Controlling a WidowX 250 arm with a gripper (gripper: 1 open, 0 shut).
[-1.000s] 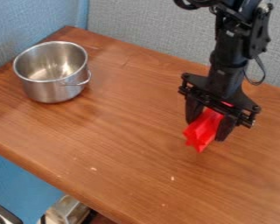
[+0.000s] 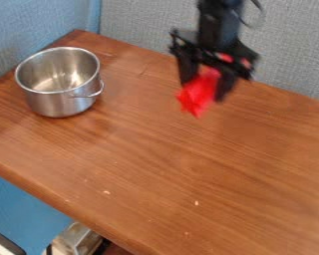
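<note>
My black gripper (image 2: pixel 213 72) is blurred by motion in the upper middle of the camera view, held above the wooden table (image 2: pixel 175 179). It is shut on a red object (image 2: pixel 198 95), which hangs between and below its fingers; its exact shape is unclear. A shiny steel pot (image 2: pixel 59 86) stands upright on the table at the upper left, apart from the gripper.
Most of the table's middle, front and right is bare. A padded blue-grey wall (image 2: pixel 29 25) and a grey back wall (image 2: pixel 149 30) border it. Metal fittings (image 2: pixel 72 240) sit beyond the lower left edge.
My gripper, with the red object in it, has moved up and to the left, toward the back of the table and nearer the pot. The pot has not moved.
</note>
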